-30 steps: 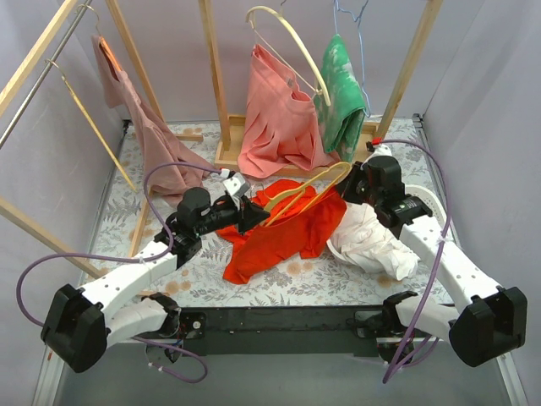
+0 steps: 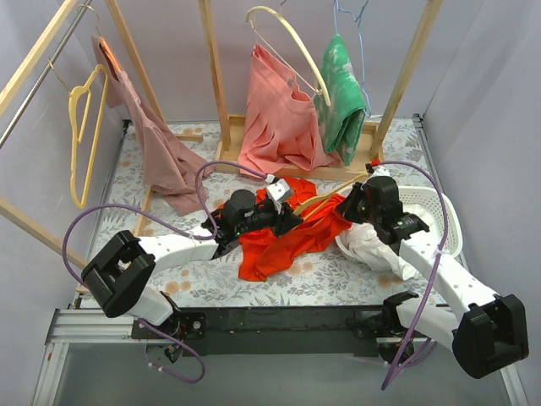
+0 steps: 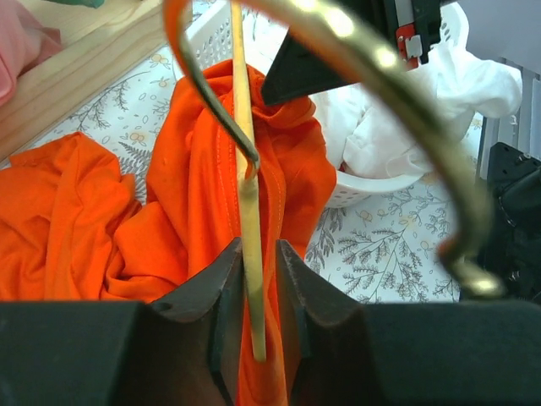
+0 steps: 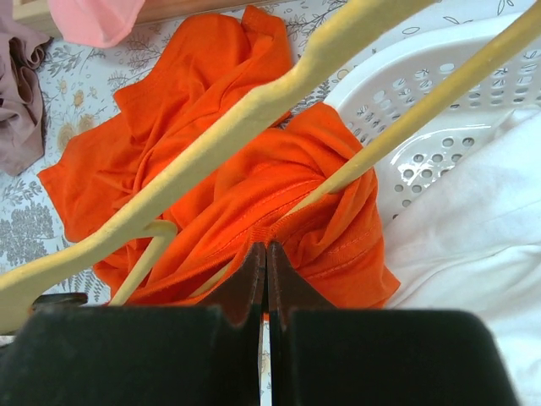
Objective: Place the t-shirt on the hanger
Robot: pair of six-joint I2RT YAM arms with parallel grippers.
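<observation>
The orange t-shirt (image 2: 283,249) lies bunched on the table, its right part raised towards my right gripper. That gripper is shut, with a pinch of orange cloth at its fingertips. A yellow hanger (image 4: 207,144) spans the space between the arms, and one of its bars runs into the folds of the shirt. In the left wrist view the straight hanger bar (image 3: 248,211) passes between the fingers of my left gripper. Gaps show beside the bar, so this gripper is part open. A blurred curve of the hanger crosses close to that camera.
A white basket (image 2: 452,224) with white cloth (image 2: 380,248) stands right, beneath my right arm. Pink (image 2: 279,118) and green (image 2: 340,97) garments hang at the back. At left hang a mauve garment (image 2: 156,135) and an empty yellow hanger (image 2: 74,144). The table's front strip is clear.
My left gripper has moved right, closer to the right gripper, and the hanger has shifted right over the shirt. My right gripper has moved down and toward the front. The empty hanger at left has swung.
</observation>
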